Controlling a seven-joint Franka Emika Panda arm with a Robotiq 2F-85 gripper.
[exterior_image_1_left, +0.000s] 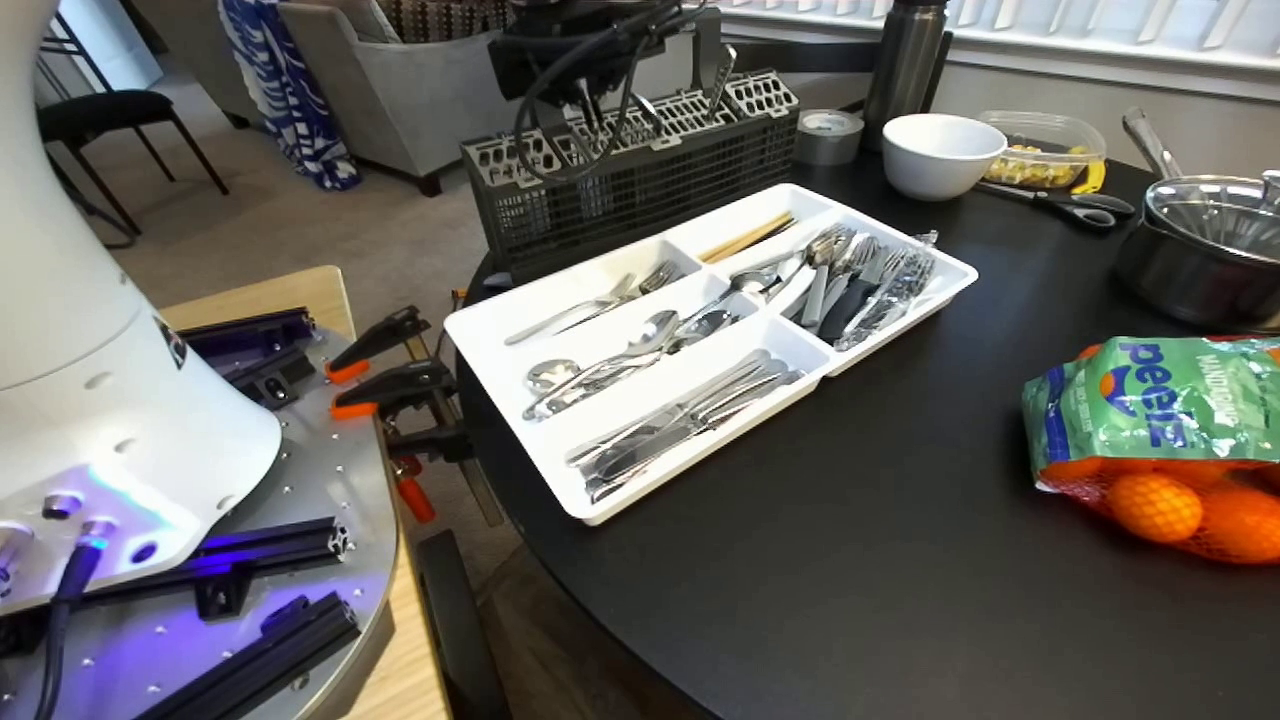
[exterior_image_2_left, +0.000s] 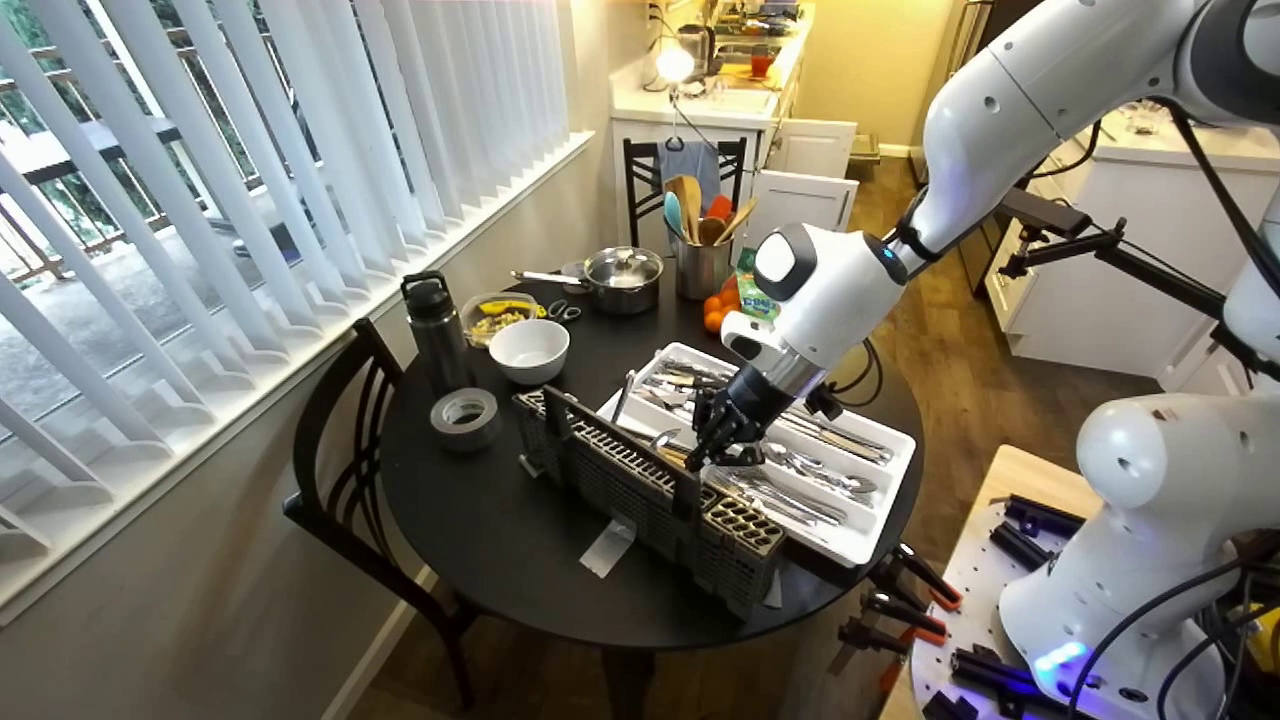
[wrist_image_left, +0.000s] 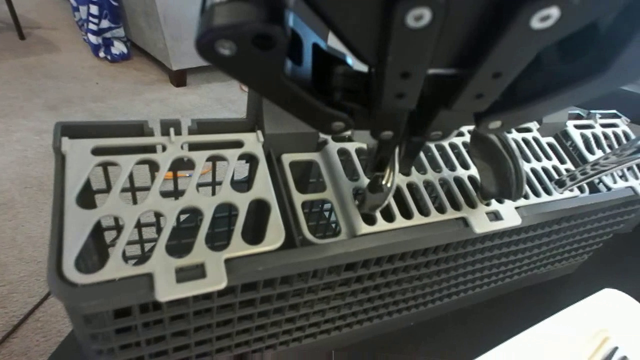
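In the wrist view my gripper is over the slotted lid of the grey cutlery basket, its fingers together. A thin shiny metal piece shows right at the fingertips; whether it is gripped or stands in the basket cannot be told. To its right, a dark spoon-like head and a patterned metal handle stick up from the lid. A white tray beside the basket holds spoons, forks, knives and wooden chopsticks in separate compartments.
Behind the tray are a tape roll, a white bowl, a black bottle and a food container. A pot and a mandarin bag lie right. The table's front is clear.
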